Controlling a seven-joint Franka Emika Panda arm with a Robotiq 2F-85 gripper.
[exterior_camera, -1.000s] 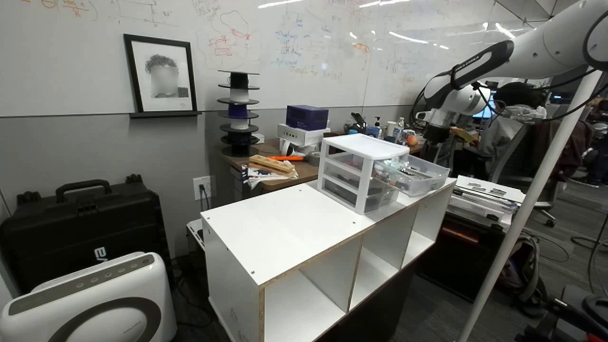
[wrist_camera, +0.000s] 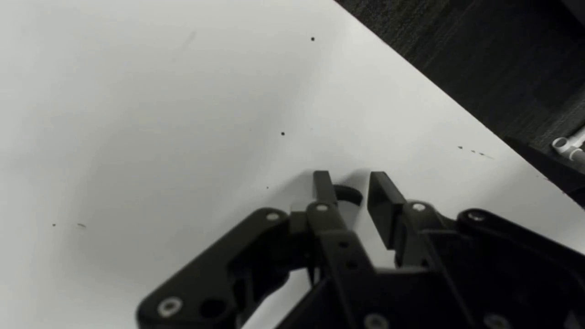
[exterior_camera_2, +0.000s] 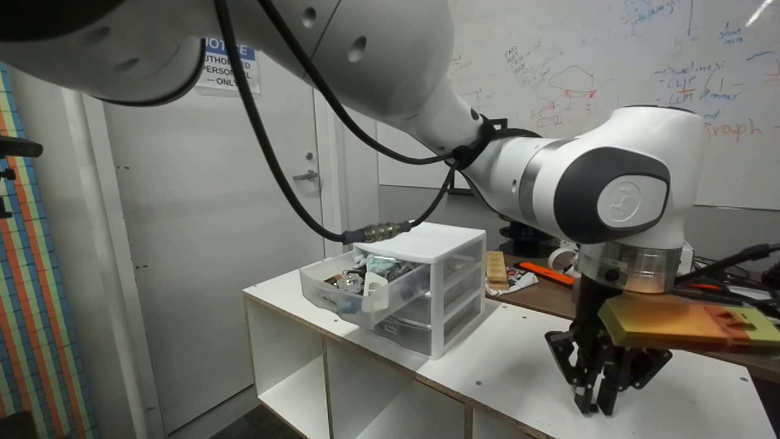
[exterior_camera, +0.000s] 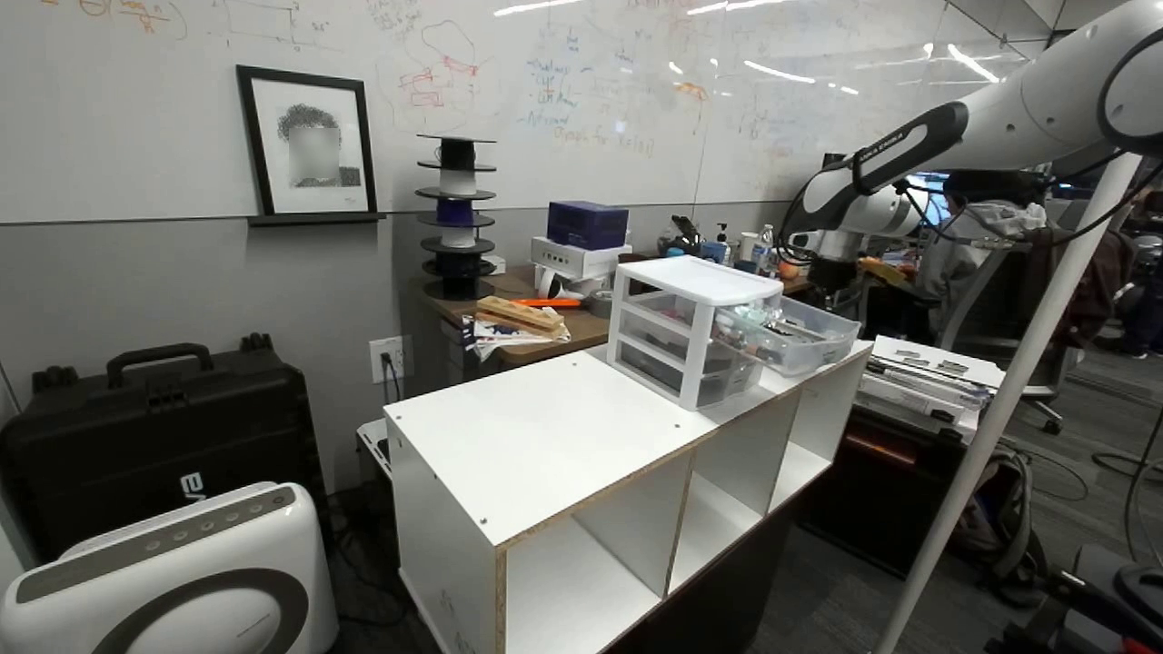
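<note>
In the wrist view my gripper is part open above a white surface. A small dark curved thing (wrist_camera: 349, 192) shows in the gap between its fingers; I cannot tell what it is or whether it touches them. In exterior view 2 the gripper (exterior_camera_2: 595, 411) points down, its tips close together near the white shelf top (exterior_camera_2: 504, 366). A white drawer unit (exterior_camera_2: 428, 241) stands on that shelf, its top drawer (exterior_camera_2: 373, 303) pulled out and full of small mixed items. In exterior view 1 the fingers are not clearly visible.
The shelf top (exterior_camera: 545, 431) in front of the drawer unit is bare. A wooden desk (exterior_camera: 583, 327) behind it carries a wooden block, an orange tool and boxes. A white pole (exterior_camera: 1008, 392) stands at the right. The shelf's edge drops to dark floor.
In exterior view 1 the arm has shifted left and its wrist has come down. The drawer unit and its open drawer are unchanged.
</note>
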